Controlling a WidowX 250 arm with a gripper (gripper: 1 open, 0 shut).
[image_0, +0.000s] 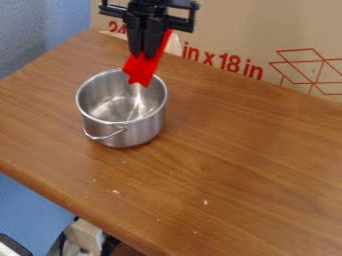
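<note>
The black gripper (147, 39) at the top centre holds a red object (144, 64) in its fingers, tilted, above the back rim of a steel pot. The pot (120, 125) with wire handles stands on the left part of the wooden table. The red object's lower end overlaps the pot's opening in this view.
The wooden table (247, 170) is clear to the right and front. A cardboard sheet (267, 30) with red print stands along the back. A blue surface (27, 200) lies beyond the left edge.
</note>
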